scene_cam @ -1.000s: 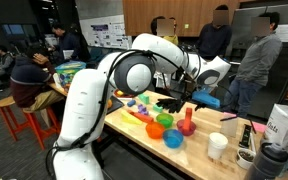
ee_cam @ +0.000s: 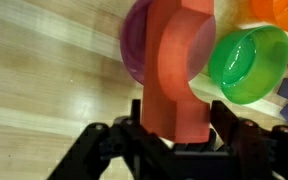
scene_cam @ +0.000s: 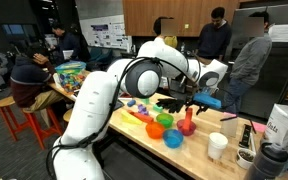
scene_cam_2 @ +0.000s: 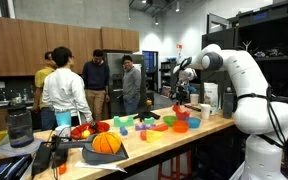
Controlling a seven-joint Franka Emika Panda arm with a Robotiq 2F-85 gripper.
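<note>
In the wrist view a long red-orange object (ee_cam: 174, 75) lies between the fingers of my gripper, one finger close on each side. Whether the fingers press on it cannot be told. Behind that object is a magenta bowl (ee_cam: 134, 42), partly covered by it. From exterior view 1, the red object (scene_cam: 188, 114) stands upright in the pinkish-red bowl (scene_cam: 186, 129) on the table, with my gripper (scene_cam: 191, 99) pointing down at its top.
Beside the magenta bowl sit a green bowl (ee_cam: 248, 64) and an orange one (ee_cam: 280, 10). A blue bowl (scene_cam: 173, 138) and a white cup (scene_cam: 217, 146) stand nearby. Bare wood (ee_cam: 49, 80) shows left of the bowl. People stand behind the table.
The arm has moved down a little toward the red object, and the gripper is closing. The object and bowls stay where they were.
</note>
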